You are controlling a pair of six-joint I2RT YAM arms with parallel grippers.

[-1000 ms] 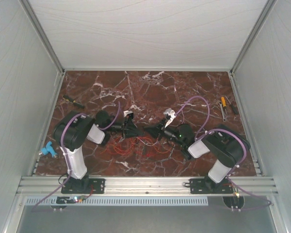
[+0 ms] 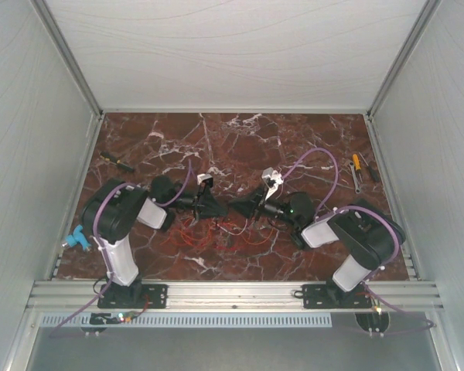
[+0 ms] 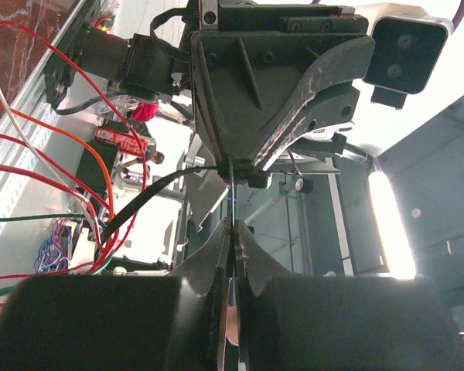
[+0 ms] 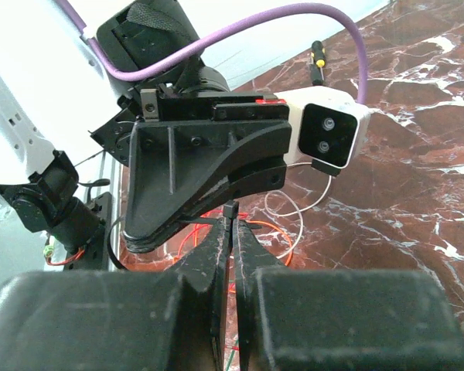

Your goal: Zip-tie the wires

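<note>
In the left wrist view a black zip tie (image 3: 143, 199) curves around a bundle of red, orange, white and green wires (image 3: 100, 174), its loop still wide. My left gripper is shut, with the strap showing as a thin edge-on line between its fingers. Facing it closely, my right gripper is shut on the zip tie's small head (image 4: 230, 209), which pokes up at the fingertips. From above, the left gripper (image 2: 223, 210) and right gripper (image 2: 233, 205) almost meet over the wires (image 2: 192, 234); the tie is too small to make out there.
A black-handled tool (image 2: 117, 161) lies at the left, a blue object (image 2: 76, 238) near the front left corner. An orange-handled screwdriver (image 2: 356, 163) and a wrench (image 2: 355, 178) are by the right edge. The back of the marble table (image 2: 240, 139) is clear.
The right arm has shifted slightly, its elbow a little to the right; the right gripper stays close to the left one. The left arm has shifted slightly too, its elbow a little to the left.
</note>
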